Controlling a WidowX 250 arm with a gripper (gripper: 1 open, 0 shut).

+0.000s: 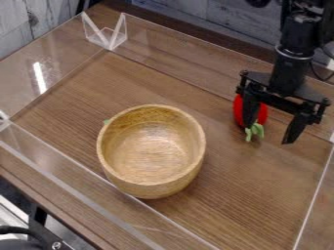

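My black gripper [279,117] stands open at the right of the camera view, low over the table, its left finger in front of a red object [249,109] with a green stem-like end. The gripper partly hides the red object; whether it touches it I cannot tell. A large yellow bowl [150,147] sits at the lower middle.
The wooden table [78,78] is clear on the left and along the front. A translucent white item [105,29] stands at the back left edge. A grey wood-panelled backdrop lies behind the table at the top.
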